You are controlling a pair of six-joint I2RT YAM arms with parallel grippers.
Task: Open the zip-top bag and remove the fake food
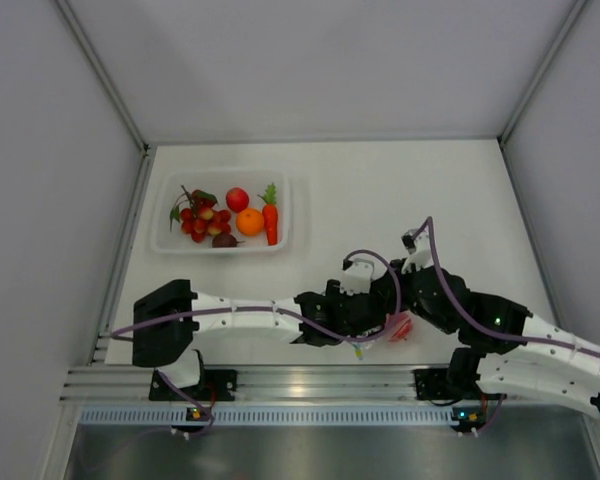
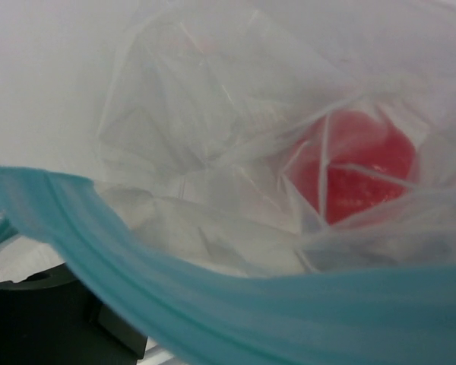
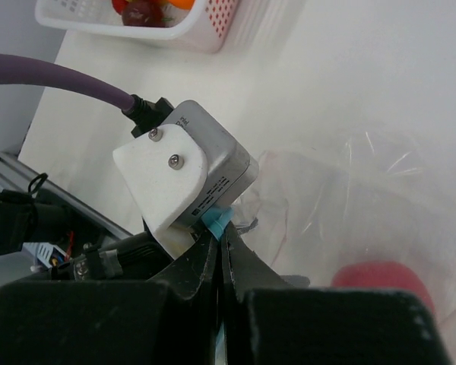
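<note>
The clear zip top bag has a blue zip strip across its near side, with red fake food inside, seen through plastic; it also shows red (image 3: 384,281) in the right wrist view. My right gripper is shut, with blue strip showing at its tips. My left gripper (image 1: 375,305) is close beside the right one; in its wrist view only a dark part shows at lower left, so whether it is open or shut is unclear. The arms hide most of the bag in the top view.
A white basket (image 1: 160,210) of fake fruit and vegetables sits at the back left of the white table. The back right of the table is clear. Walls enclose the table at back and sides.
</note>
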